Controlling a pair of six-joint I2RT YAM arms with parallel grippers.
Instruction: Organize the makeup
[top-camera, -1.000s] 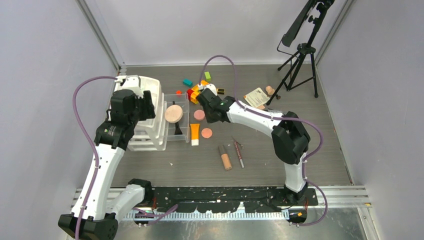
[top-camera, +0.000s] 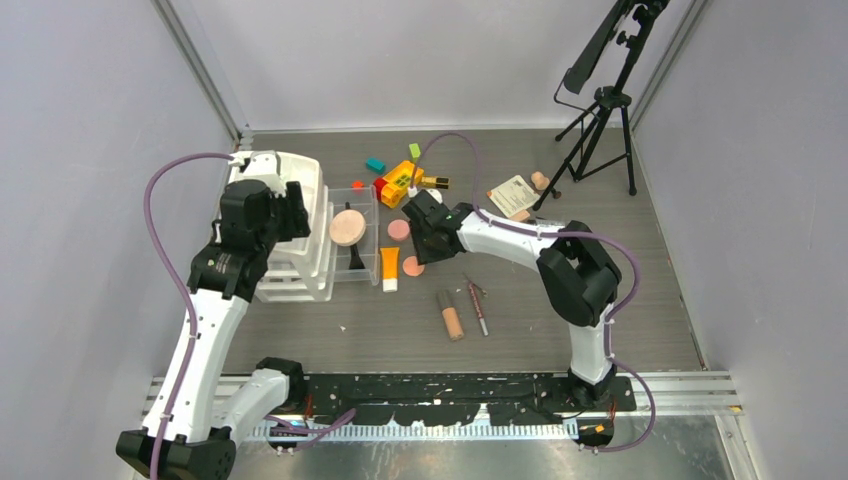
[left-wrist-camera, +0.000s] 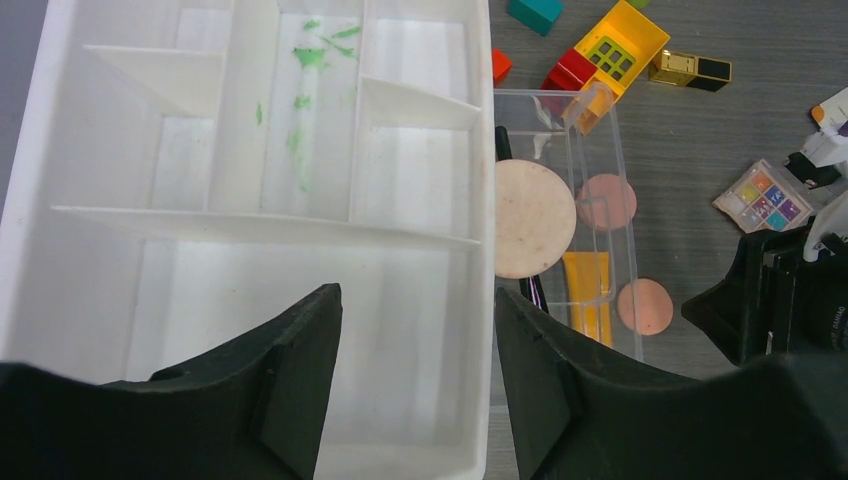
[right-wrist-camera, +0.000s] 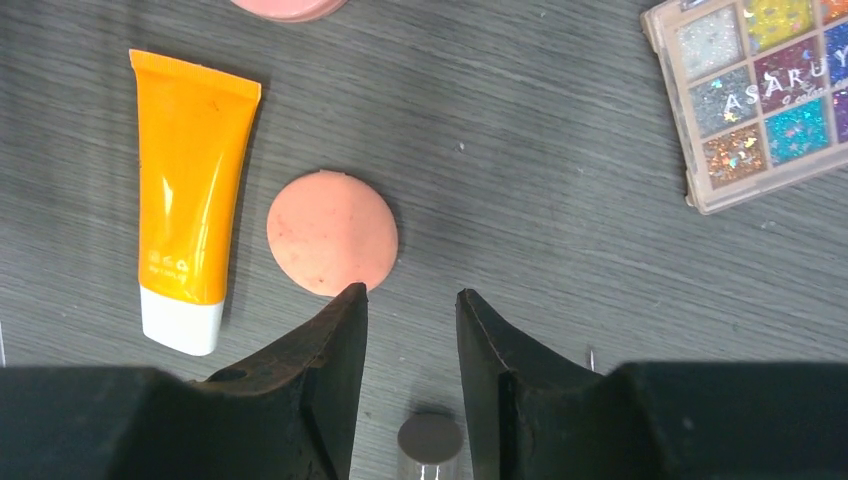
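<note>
Over the white organizer (left-wrist-camera: 290, 228), my left gripper hangs open with empty fingers. The organizer's clear drawer (top-camera: 368, 200) is pulled out and holds a round beige puff (top-camera: 347, 227) and a black brush (top-camera: 356, 258). Beside the drawer lie an orange tube (right-wrist-camera: 190, 190) with a white cap and two pink round items, the upper one (top-camera: 399, 230) and the lower one (right-wrist-camera: 332, 232). My right gripper is open above the table, near the lower pink item, nothing between its fingers. A foundation bottle (top-camera: 452, 318) and a slim pencil (top-camera: 478, 308) lie toward the front.
A glitter palette (right-wrist-camera: 755, 95) lies right of the pink items. Behind are a yellow toy (top-camera: 398, 182), a teal block (top-camera: 375, 164) and a gold lipstick (top-camera: 436, 182). A black tripod (top-camera: 612, 100) stands at back right; a cream card and beige sponges lie on the table's right side.
My right gripper has come toward the front, from beside the upper pink item to near the lower one, uncovering more of the yellow toy. The left arm stays put.
</note>
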